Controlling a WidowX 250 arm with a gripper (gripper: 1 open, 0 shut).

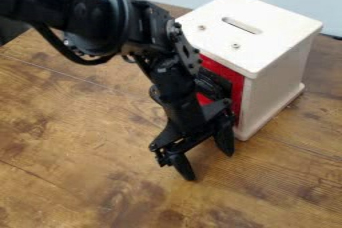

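Observation:
A pale wooden box [278, 67] stands on the wooden table, with a slot and two small screws on its top and a red front panel [231, 77] carrying a black fitting. The arm comes in from the upper left and covers much of that panel. My black gripper [206, 158] is low over the table in front of the box's lower front corner, open, with nothing seen between its fingers.
The table [74, 162] is bare to the left, in front and at the right of the box. A pale surface lies beyond the table's back edge.

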